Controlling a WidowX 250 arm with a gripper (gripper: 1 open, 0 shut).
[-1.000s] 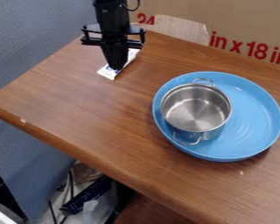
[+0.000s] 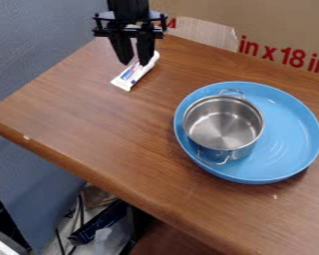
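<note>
My black gripper [image 2: 132, 50] hangs at the top, left of centre, above a white tube-like packet [image 2: 133, 73] with dark print lying on the wooden table. Its two fingers are apart, and the packet lies below them. A steel pot [image 2: 223, 126] with wire handles stands on a blue plate [image 2: 285, 134] at the right.
The table [image 2: 116, 159] is clear at the left and front. A cardboard box [image 2: 275, 35] stands along the back edge. Past the left edge are a grey-blue panel and clutter below the table.
My gripper has risen, showing more of the packet beneath it. The pot and plate are unchanged.
</note>
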